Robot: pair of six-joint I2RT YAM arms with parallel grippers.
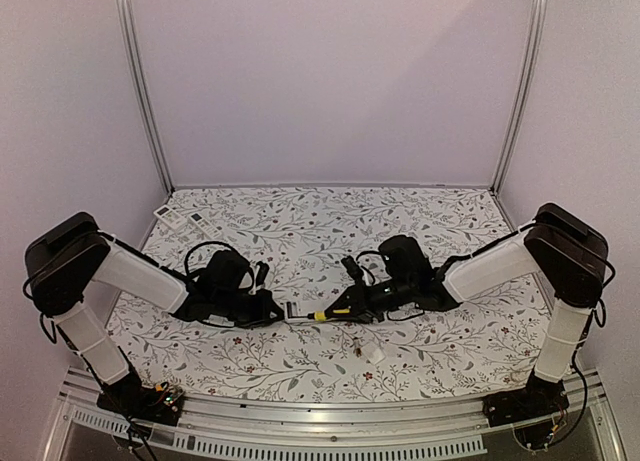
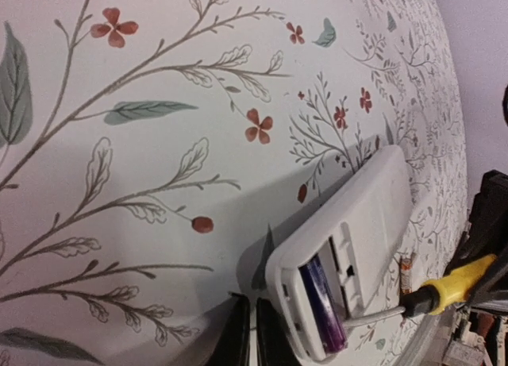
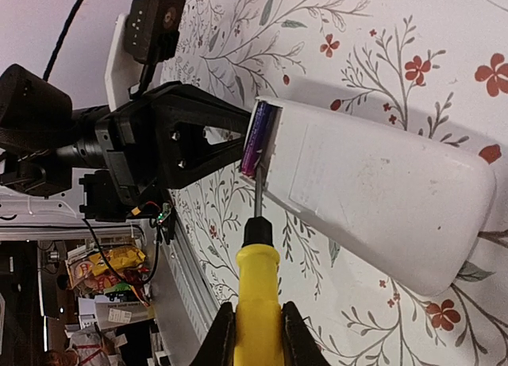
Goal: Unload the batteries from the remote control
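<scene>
A white remote (image 2: 373, 207) (image 3: 381, 191) lies between the grippers, its compartment open at the end toward my left gripper (image 1: 278, 316), which is shut on that end. A purple battery (image 2: 321, 302) (image 3: 259, 137) sits in the compartment. My right gripper is shut on a yellow-handled screwdriver (image 3: 257, 267), whose metal shaft reaches into the compartment at the battery's lower end. In the top view a small white piece (image 1: 372, 351), likely the cover, lies nearer the front edge, with a small battery-like item (image 1: 358, 349) beside it.
Two white remote-like objects (image 1: 170, 218) (image 1: 203, 224) lie at the back left. The back middle and right of the patterned table are clear. The metal front edge (image 1: 330, 406) runs below both arms.
</scene>
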